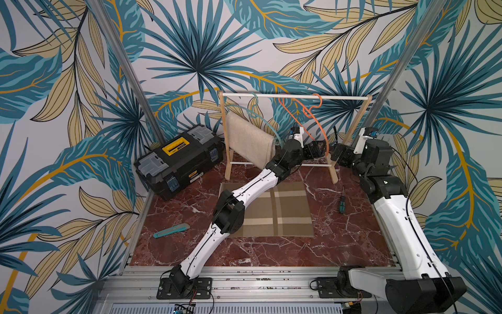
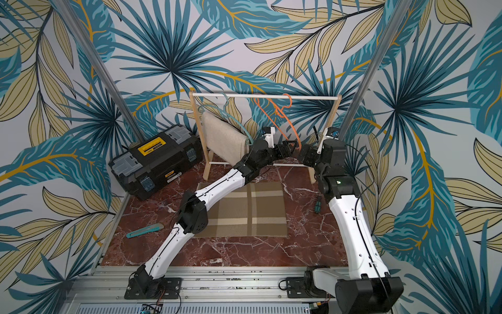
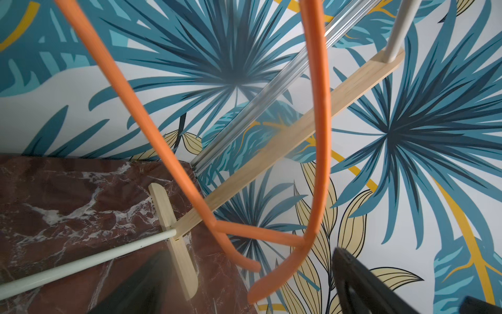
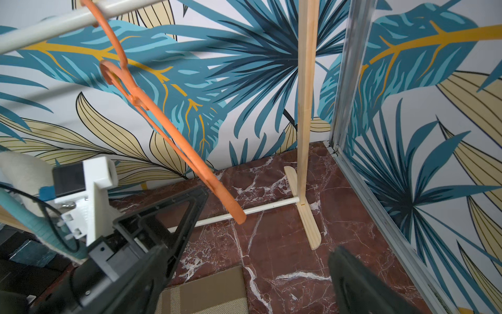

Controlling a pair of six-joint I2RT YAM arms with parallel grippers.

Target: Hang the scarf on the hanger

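A brown plaid scarf [image 1: 292, 209] lies flat on the red marble table, partly covered by my left arm. From the rack's white rail [image 1: 272, 95] hangs an orange hanger [image 4: 175, 137], bare and turned at an angle. My left gripper [image 1: 315, 150] is open at its lower part; in the left wrist view the hanger's end [image 3: 261, 234] shows between the spread, blurred fingers [image 3: 360, 282], contact unclear. Just right of the hanger, my right gripper [image 1: 337, 151] is open and faces it, with nothing held.
A beige cloth [image 1: 248, 137] hangs on a teal hanger at the rack's left. The black toolbox [image 1: 180, 159] stands left of the rack. A teal-handled tool [image 1: 171, 230] lies front left, a screwdriver [image 1: 342, 204] at right. The front right table is clear.
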